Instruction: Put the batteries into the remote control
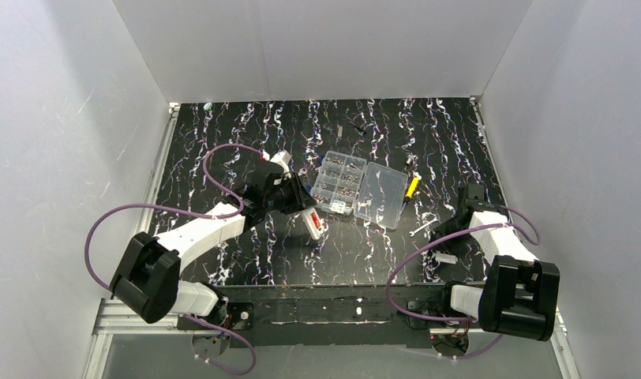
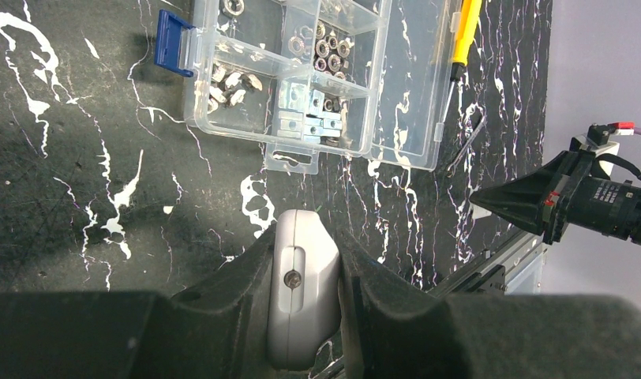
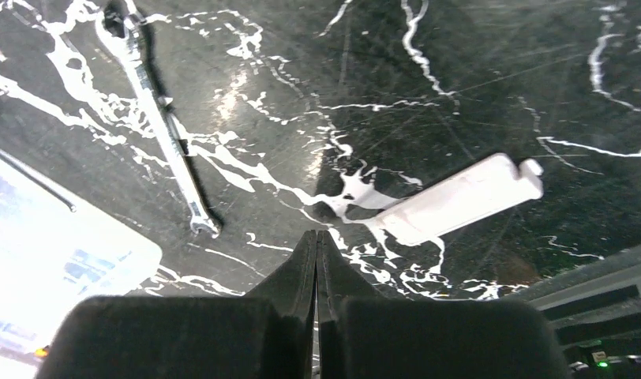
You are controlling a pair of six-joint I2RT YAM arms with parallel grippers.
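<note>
My left gripper is shut on the white remote control [image 2: 303,288], which stands out between its fingers. From above, the remote's open side [image 1: 312,223] shows, with something red in it. At the table's right front a flat white cover [image 3: 459,199] with a small tab at one end lies on the black surface. My right gripper is shut with nothing between its fingers. The cover is outside them, to the right of the tips in the right wrist view. In the top view the cover [image 1: 445,258] lies just in front of the right gripper.
A clear compartment box [image 1: 333,183] holding small metal parts stands mid-table, its lid [image 1: 382,196] open to the right. A yellow-handled screwdriver [image 1: 412,188] lies beside the lid. Near the right gripper lies a wrench [image 3: 166,134]. The front table area between the arms is clear.
</note>
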